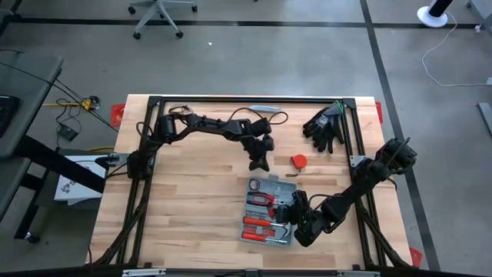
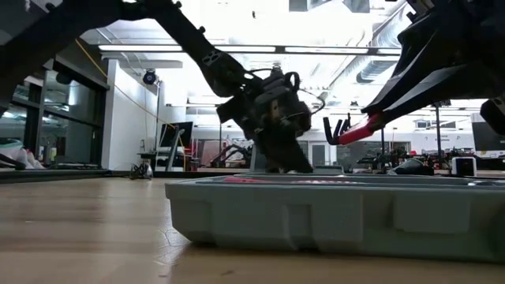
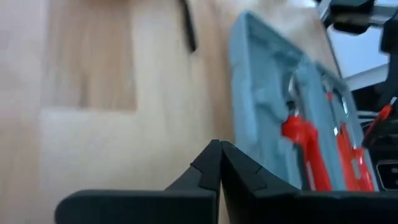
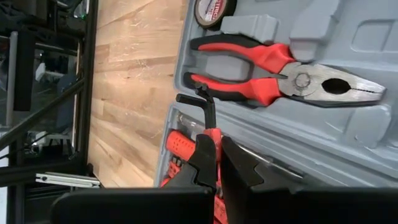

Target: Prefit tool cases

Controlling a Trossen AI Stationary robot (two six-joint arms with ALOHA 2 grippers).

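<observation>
The grey tool case (image 1: pixel 274 185) lies open on the table, holding red-handled pliers (image 4: pixel 273 73), a tape roll (image 4: pixel 213 11) and red-handled screwdrivers (image 1: pixel 261 231). My right gripper is shut on a hex key set (image 4: pixel 207 111), its black bent keys and red holder above the lower half of the case. Beside the case's far edge, over bare wood, my left gripper has its fingers pressed together with nothing between them. In the left wrist view the case's grey-blue rim (image 3: pixel 241 81) runs just to the right of those fingers.
A red tape measure (image 1: pixel 299 161) rests on the table beyond the case, with dark gloves (image 1: pixel 326 127) behind it. A pale blue item (image 1: pixel 265 108) lies near the back frame bar. The table's left half is free.
</observation>
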